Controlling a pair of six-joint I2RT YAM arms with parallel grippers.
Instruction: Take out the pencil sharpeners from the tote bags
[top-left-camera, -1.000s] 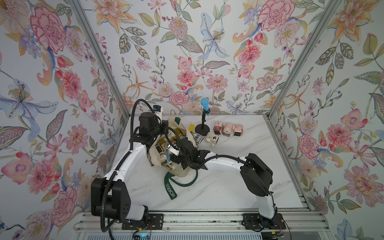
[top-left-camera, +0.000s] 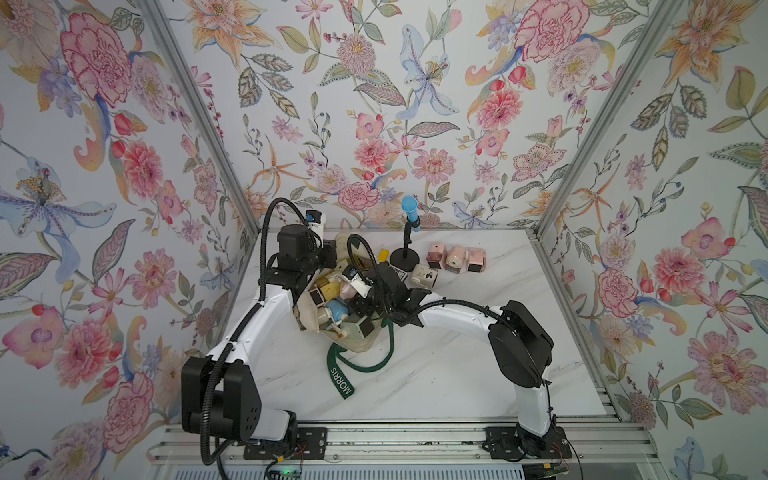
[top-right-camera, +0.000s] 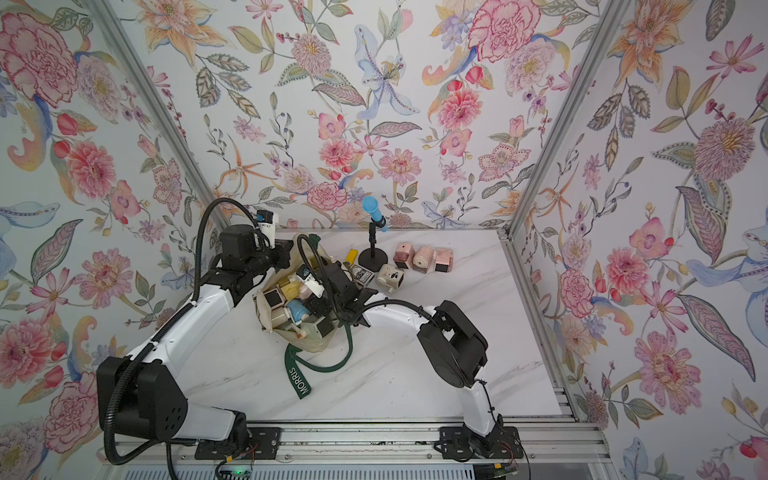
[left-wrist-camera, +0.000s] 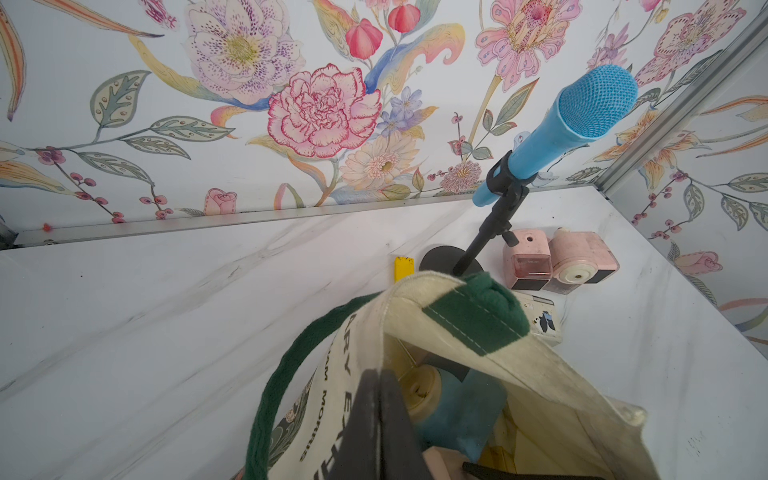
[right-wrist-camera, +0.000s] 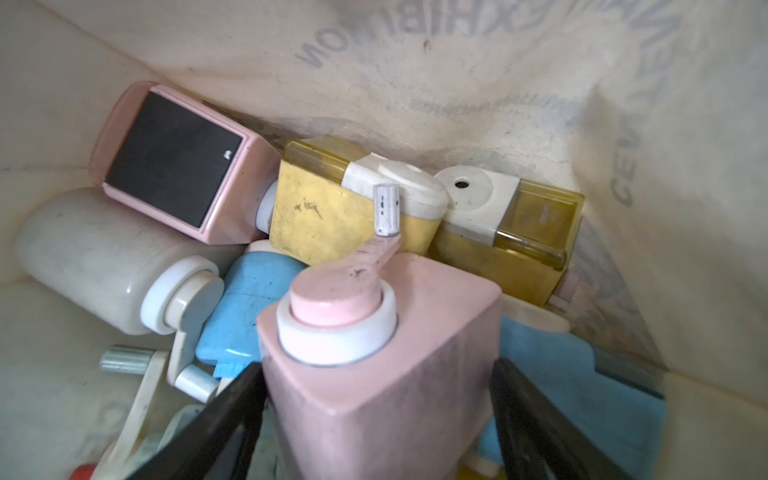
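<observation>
The cream tote bag (top-left-camera: 320, 328) lies open on the table, filled with pink, yellow, blue and white sharpeners. In the right wrist view, a pink crank sharpener (right-wrist-camera: 376, 376) sits between the fingertips of my right gripper, which is part open around it; whether it grips is unclear. Two yellow sharpeners (right-wrist-camera: 320, 208) and a pink one (right-wrist-camera: 184, 160) lie behind. My left gripper is shut at the bag's rim, beside the upright cream fabric.
A blue microphone (left-wrist-camera: 576, 112) on a stand rises behind the bag. Pink sharpeners (top-left-camera: 456, 257) and a cream one (top-left-camera: 424, 276) stand to the right on the table. The front right of the table is clear under the right arm.
The left arm has not visibly moved.
</observation>
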